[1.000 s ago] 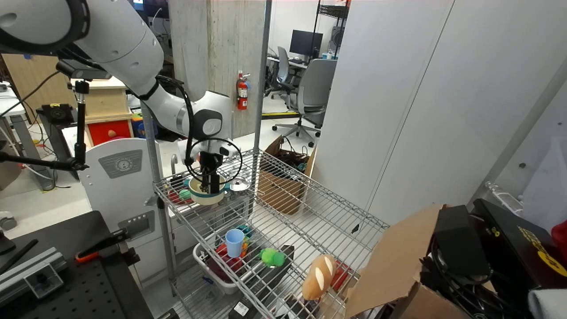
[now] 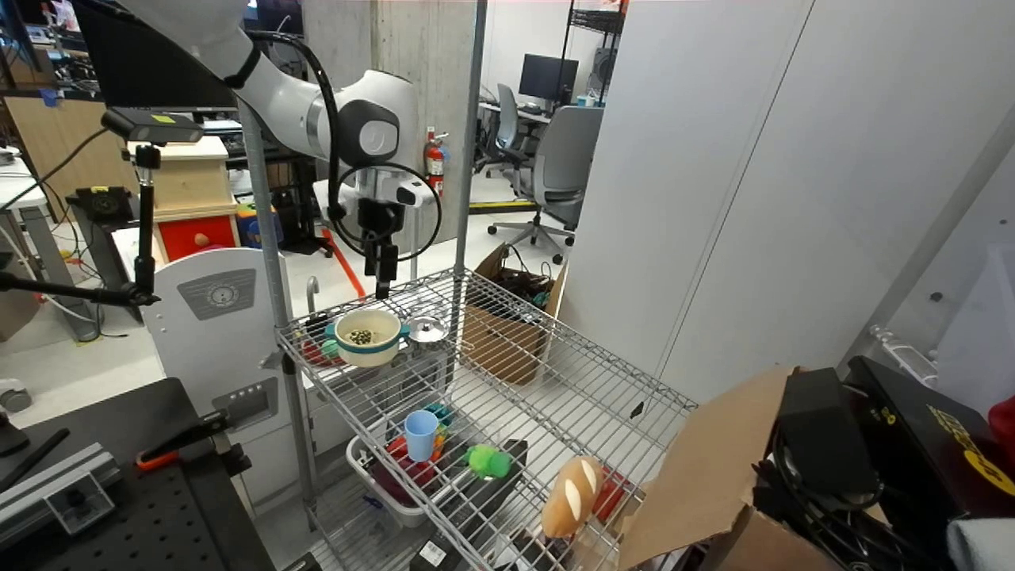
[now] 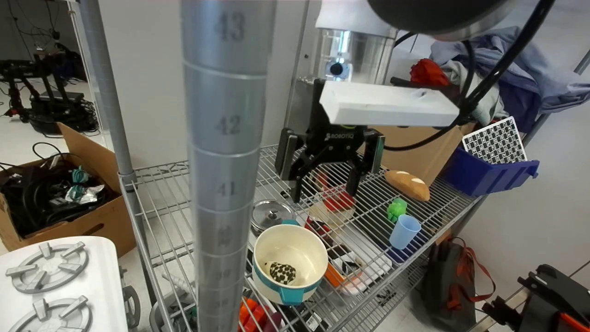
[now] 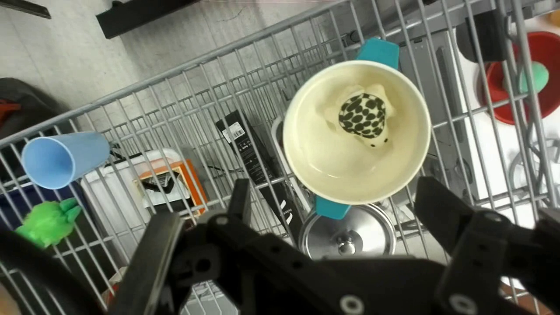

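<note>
A cream pot with teal handles [image 4: 320, 157] stands on the wire shelf, and a black-spotted object [image 4: 362, 115] lies inside it. Its silver lid [image 4: 347, 231] rests beside the pot. Above and a little to one side of the pot hangs my gripper [image 3: 324, 196], its fingers spread wide with nothing between them. In the wrist view the fingers stand apart at left and right, below the pot's middle. Farther along the shelf are a light blue cup [image 3: 404, 231], a green toy [image 3: 396, 209] and a bread loaf [image 3: 408, 184].
Shelf posts [image 2: 466, 143] rise at the corners. An open cardboard box [image 2: 709, 466] borders the shelf's far end, and a blue bin [image 3: 486, 171] sits there too. Bare wire shelf [image 2: 571, 381] lies between the lid and the bread.
My gripper has risen from the pot and now hangs clear above it. The pot has shifted very slightly; cup, toy and bread look unmoved.
</note>
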